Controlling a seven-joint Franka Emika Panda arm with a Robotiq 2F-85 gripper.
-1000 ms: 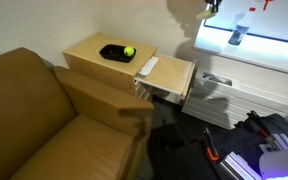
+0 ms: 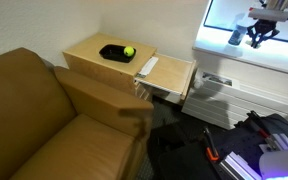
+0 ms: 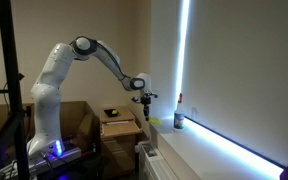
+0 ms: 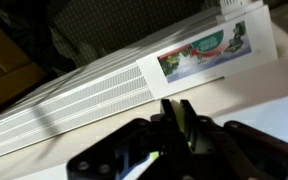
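In exterior view 1 my gripper (image 2: pixel 256 42) is at the upper right, low over the white window sill, just right of the bottle (image 2: pixel 238 35). In exterior view 2 the gripper (image 3: pixel 144 107) points down near a yellow-green thing (image 3: pixel 155 121) at the sill, left of the bottle (image 3: pixel 179 113). From the wrist, the dark fingers are closed around a small pale yellowish piece (image 4: pixel 172 112), mostly hidden by them. A bit of yellow-green shows below it. Whether this piece is cloth or sponge is unclear.
Below the sill runs a white radiator (image 4: pixel 89 100) with a picture label (image 4: pixel 206 52) on top. A wooden cabinet (image 2: pixel 169 75) carries a black tray (image 2: pixel 117 52) with a yellow-green ball (image 2: pixel 129 51). A brown sofa (image 2: pixel 54 120) fills the left.
My gripper has moved right and down in exterior view 1, past the bottle toward the sill. The yellowish piece hanging from it earlier is hard to make out there now. The bottle stays put.
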